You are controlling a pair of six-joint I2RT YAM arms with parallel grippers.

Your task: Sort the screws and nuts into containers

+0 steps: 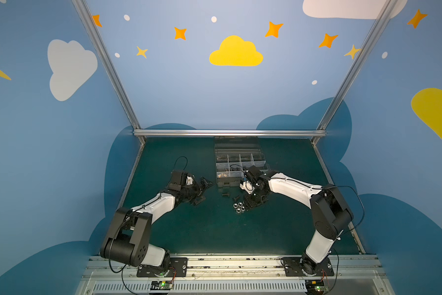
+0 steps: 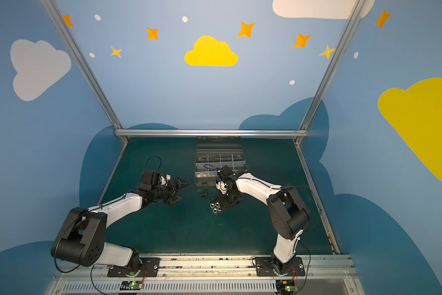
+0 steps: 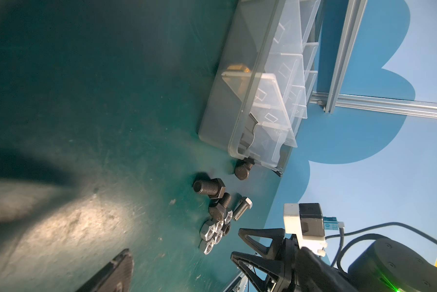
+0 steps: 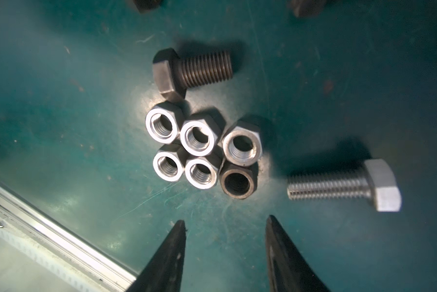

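A cluster of several hex nuts (image 4: 197, 138), mostly silver and one dark, lies on the table. Beside it are a silver bolt (image 4: 381, 185) and several dark bolts (image 4: 165, 74). The clear compartment box (image 1: 225, 174) stands behind them. My right gripper is open over the table, just short of the nuts and bolts, with nothing between its fingers. My left gripper (image 1: 203, 189) rests left of the box; it is open.
The green table (image 2: 196, 231) is clear at the front and on both sides. Metal rails (image 2: 206, 132) and walls bound it.
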